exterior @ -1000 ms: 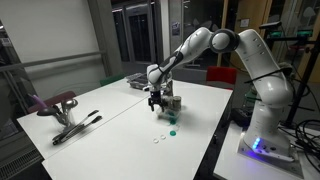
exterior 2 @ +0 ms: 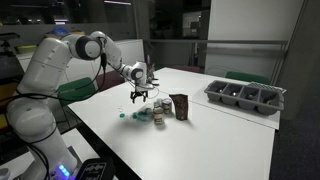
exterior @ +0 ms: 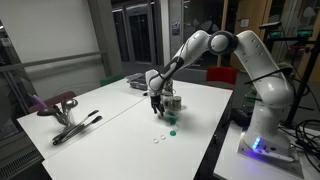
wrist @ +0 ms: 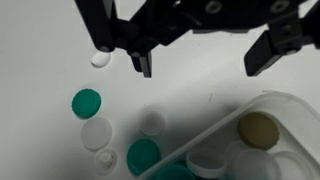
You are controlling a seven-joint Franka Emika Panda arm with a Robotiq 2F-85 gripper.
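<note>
My gripper is open, its two fingers wide apart with only bare white table showing between them. In the wrist view, loose round caps lie on the table: a green cap (wrist: 86, 102), a white cap (wrist: 96, 131), a small white cap (wrist: 105, 161) and a second green cap (wrist: 143, 156) near the tray. A clear disc (wrist: 101, 59) is partly hidden by the gripper. The white tray (wrist: 285, 100) at lower right holds several caps, including a brown cap (wrist: 259, 130). In the first exterior view, the gripper (exterior: 157, 104) hangs low over the table by the jars.
Several jars (exterior 2: 167, 105) and a dark brown bag (exterior 2: 180, 106) stand close to the gripper. A grey compartment bin (exterior 2: 243, 97) is at the back right. Utensils (exterior: 68, 118) lie across the table. The front of the table is largely clear.
The gripper has shifted slightly over the same patch of table. The caps and jars show no clear movement.
</note>
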